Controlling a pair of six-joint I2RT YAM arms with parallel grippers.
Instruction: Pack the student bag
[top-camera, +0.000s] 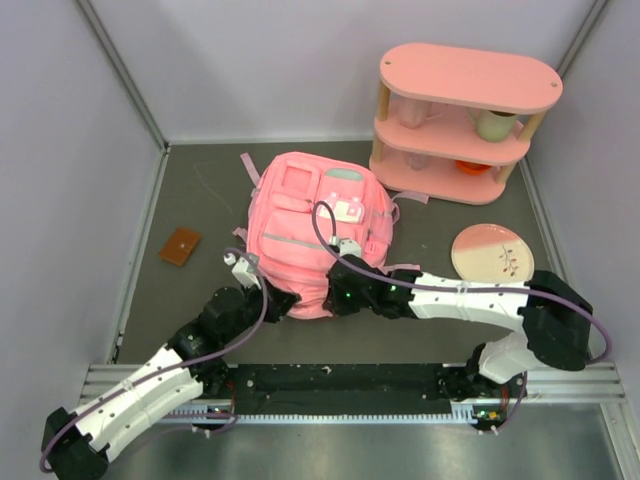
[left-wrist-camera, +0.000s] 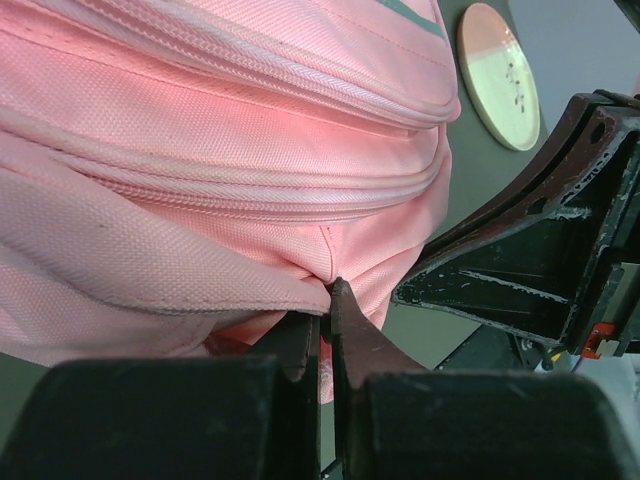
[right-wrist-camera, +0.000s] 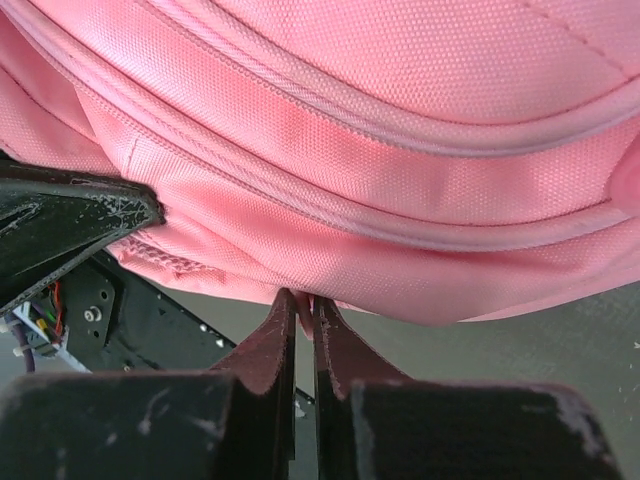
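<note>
A pink student bag (top-camera: 300, 240) lies flat, its top edge toward me. At that edge my left gripper (top-camera: 294, 301) is shut, and its fingertips (left-wrist-camera: 345, 300) meet at the end of a pink fabric fold (left-wrist-camera: 240, 285), which appears pinched between them. Just to the right, my right gripper (top-camera: 331, 305) is also shut. In the right wrist view its tips press together against the bag's edge fabric (right-wrist-camera: 330, 285), with a thin bit of pink showing between them. The bag's inside is hidden.
A brown flat item (top-camera: 180, 246) lies left of the bag. To the right is a round plate with a printed sprig (top-camera: 492, 254). A pink shelf (top-camera: 470, 76) at the back right holds a pale green cup (top-camera: 495, 125) and an orange bowl (top-camera: 473, 167).
</note>
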